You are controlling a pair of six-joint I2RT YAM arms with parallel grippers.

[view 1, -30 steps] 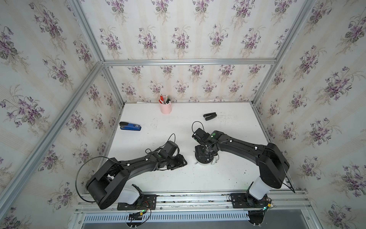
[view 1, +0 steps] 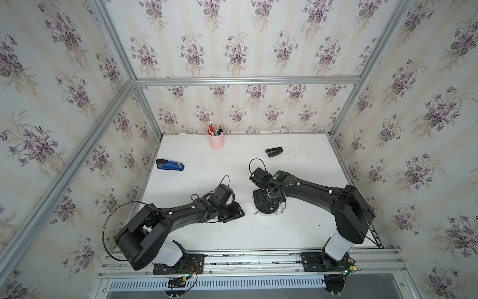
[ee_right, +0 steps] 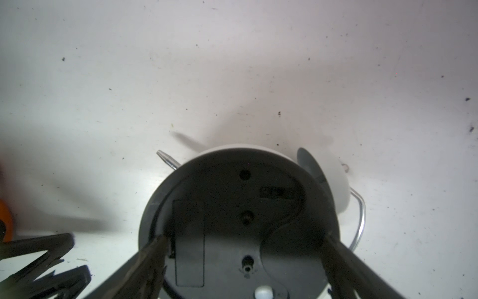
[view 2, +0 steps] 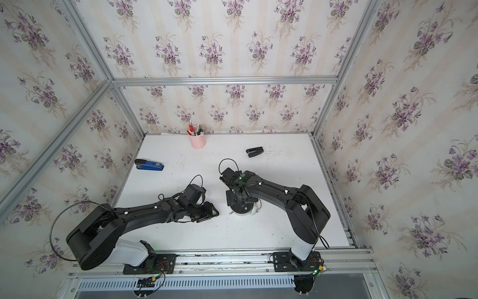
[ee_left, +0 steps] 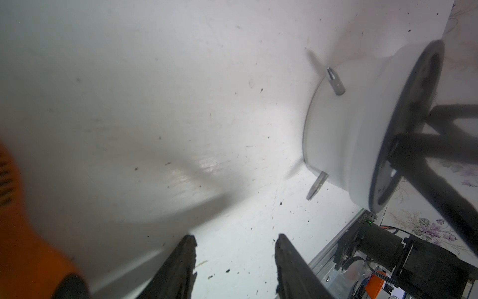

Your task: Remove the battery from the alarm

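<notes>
The white alarm clock lies face down on the table, its metal legs sticking out sideways. In the right wrist view its dark back faces up, with a closed rectangular battery cover on the left part; no battery is visible. Over the clock is my right gripper, open, one finger toward each side of the back, holding nothing. To the clock's left, my left gripper is low over bare table, its fingers apart with nothing between them.
A blue stapler lies at the far left, a pink pen cup stands at the back, and a black stapler lies back right. Bare table separates these from the arms.
My right arm has shifted very slightly to the left over the clock. The left arm's elbow has moved a little, while its gripper stays nearly in place.
</notes>
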